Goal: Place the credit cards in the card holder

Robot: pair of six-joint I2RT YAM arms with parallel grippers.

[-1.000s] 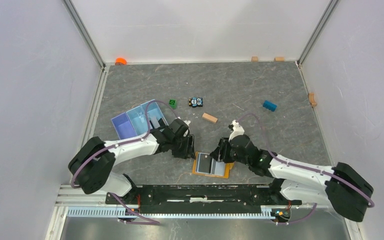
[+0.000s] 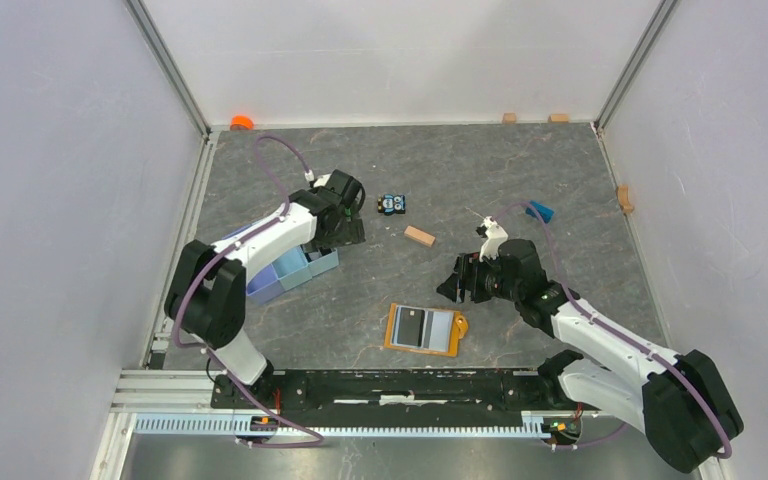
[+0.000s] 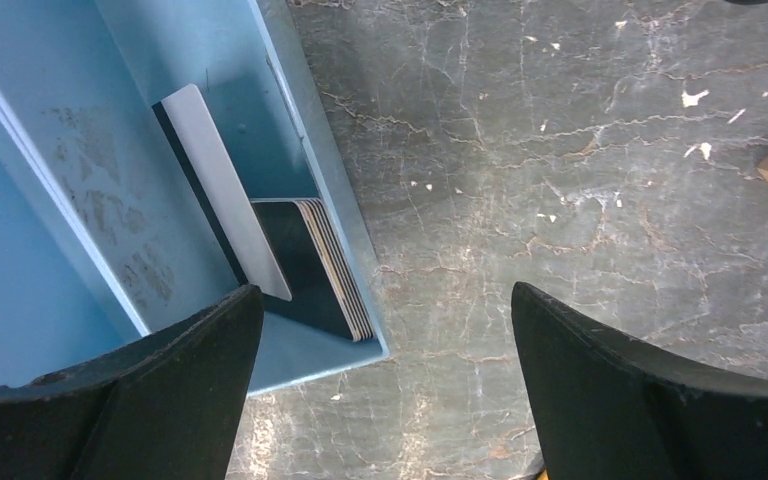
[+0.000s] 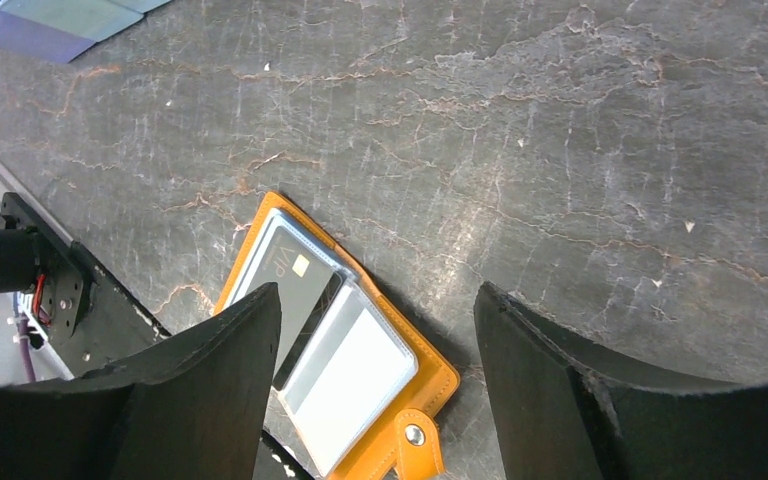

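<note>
The orange card holder (image 2: 452, 345) lies flat near the table's front edge, with clear sleeves. A dark card (image 4: 293, 272) sits under one sleeve, and a pale area fills the other half. In the left wrist view, one card (image 3: 222, 185) leans in a compartment of the blue box, beside a small stack of dark cards (image 3: 338, 270) against its wall. Above that compartment hangs my left gripper, open and empty, with one finger over the box corner. My right gripper is open with nothing between its fingers, raised above and to the right of the holder.
The blue and purple box (image 2: 265, 290) stands at the left, partly under the left arm. A wooden block (image 2: 420, 236), a dark block with blue spots (image 2: 391, 204) and a blue piece (image 2: 540, 212) lie about. The table's middle is mostly clear.
From beside the holder, my left gripper has moved up and left to the box. My right gripper has drawn back to the right and away from the holder.
</note>
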